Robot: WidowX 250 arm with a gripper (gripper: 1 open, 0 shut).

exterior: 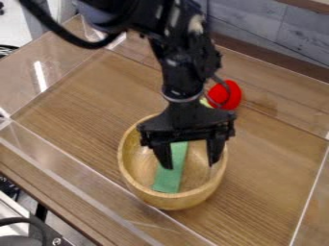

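My black gripper (186, 135) is open above a round wooden bowl (180, 195), its fingers reaching down inside the bowl's rim. A green oblong object (168, 176) lies in the bowl, partly hidden at its upper end by the gripper. A red round object (228, 94) sits behind the gripper to the right, outside the bowl, with a small yellow-green bit beside it, mostly hidden by the arm.
The wooden table (71, 106) is clear to the left and right of the bowl. A wall or raised edge (276, 29) runs along the back right. Dark cables show at the lower left.
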